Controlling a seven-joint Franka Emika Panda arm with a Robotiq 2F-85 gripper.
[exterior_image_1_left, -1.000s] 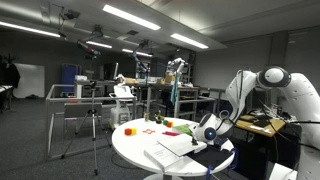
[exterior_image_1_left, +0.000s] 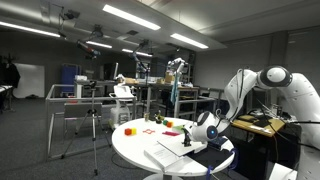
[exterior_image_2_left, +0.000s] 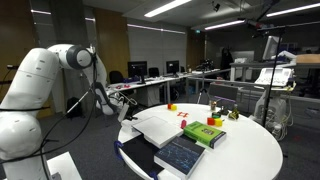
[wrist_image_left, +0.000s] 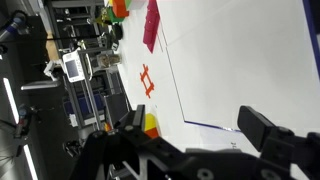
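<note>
My gripper is above the white round table (wrist_image_left: 205, 50). In the wrist view its two dark fingers stand wide apart, with no object seen between them. A white board or sheet (wrist_image_left: 225, 85) lies below, edged by thin dark lines. Beyond it are a red flat piece (wrist_image_left: 152, 25), an orange-red open shape (wrist_image_left: 147, 80) and a yellow object (wrist_image_left: 150, 122), partly hidden by a finger. Seen from the second exterior view, a green box (exterior_image_2_left: 203, 135) and a dark flat box (exterior_image_2_left: 178, 157) rest on the table near the white panel (exterior_image_2_left: 160, 130).
Small coloured objects, among them a red-and-yellow one (exterior_image_2_left: 214, 122), stand on the table. A tripod (exterior_image_1_left: 95, 125) is beside it on the floor. The table's right part (exterior_image_2_left: 255, 145) is bare. Desks with monitors (exterior_image_2_left: 178, 70) stand behind.
In the first exterior view the gripper end has shifted slightly to the left. The things on the table look unmoved.
</note>
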